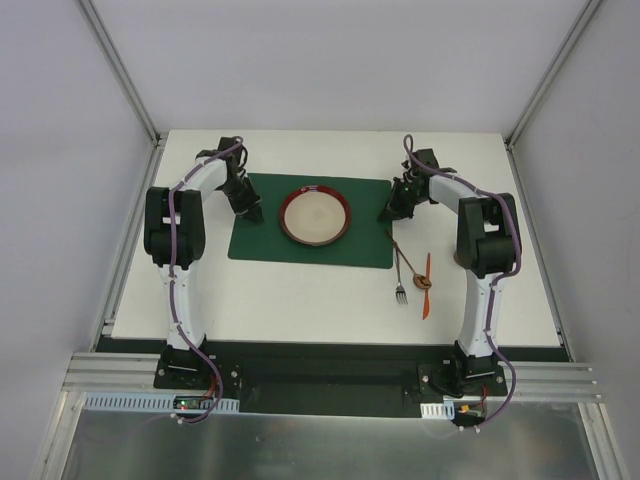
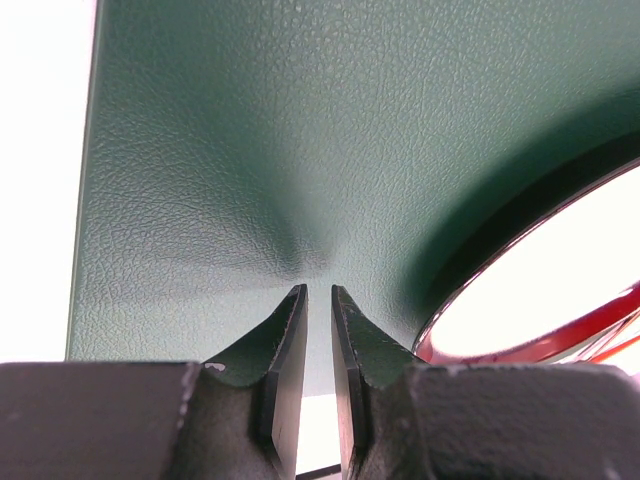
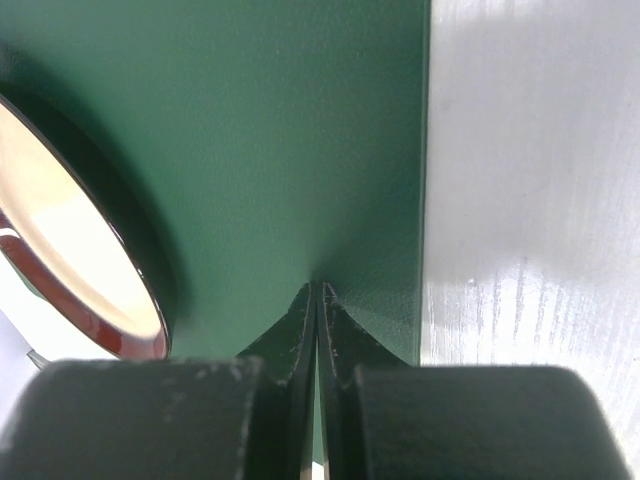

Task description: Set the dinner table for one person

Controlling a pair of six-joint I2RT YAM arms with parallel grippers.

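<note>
The dark green placemat point(image 1: 270, 245) lies flat and nearly square to the table, carrying a cream plate point(image 1: 314, 215) with a dark red rim near its middle. Low over the mat's left part is my left gripper; a narrow gap separates its fingers, and only mat and table show through it. My right gripper is shut, nothing visible between its tips, close above the mat just inside its right edge. Right of the mat lie a fork point(image 1: 401, 294), a wooden spoon point(image 1: 421, 282) and an orange knife point(image 1: 427, 300).
A brownish object point(image 1: 459, 258) at the right is largely hidden by the right arm. The spoon's and fork's upper ends lie at the mat's right edge. White table point(image 1: 290, 305) is bare in front of the mat and along its back.
</note>
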